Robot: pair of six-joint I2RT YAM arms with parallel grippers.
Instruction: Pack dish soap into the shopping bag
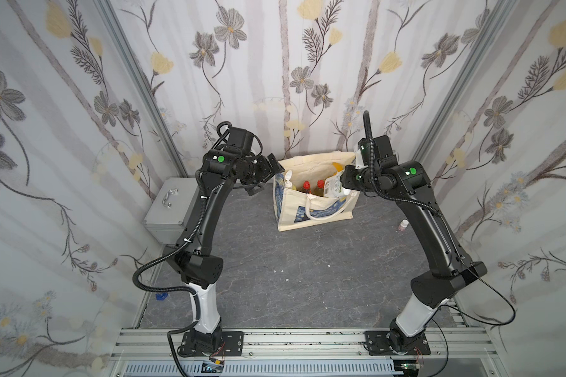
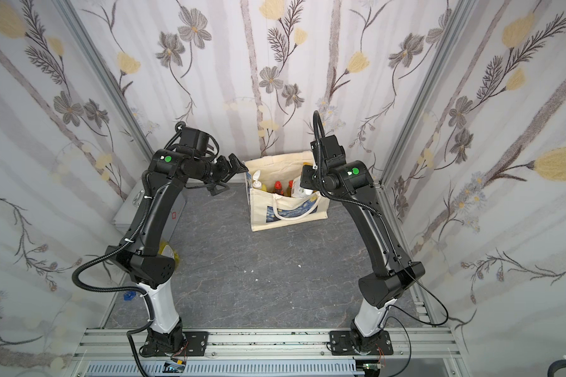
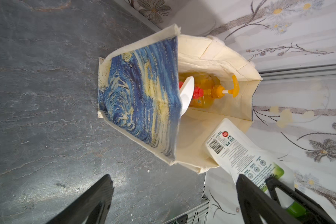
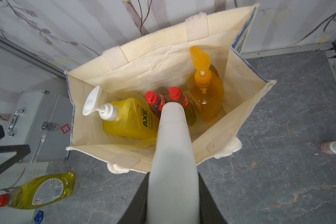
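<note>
The cream shopping bag point(image 1: 286, 216) stands upright and gaping at the back, with a blue painted panel. My right gripper point(image 1: 344, 182) is shut on a white bottle point(image 3: 246, 158) with a green-edged label; the bottle slants into the mouth at the bag's right side. Inside, the right wrist view shows a yellow AXE pump bottle point(image 4: 132, 118), two red-capped bottles point(image 4: 155, 102) and an orange pump bottle point(image 4: 206, 93). My left gripper point(image 1: 266, 176) stands open and empty just left of the bag. A yellow-green dish soap bottle point(image 4: 44, 191) stands upright outside on the floor.
A grey metal box point(image 1: 169, 204) stands at the left, near the standing soap bottle. A small pink-and-white bottle point(image 1: 403, 225) is on the right, and a blue bit point(image 1: 161, 296) at the front left. The grey surface before the bag is clear.
</note>
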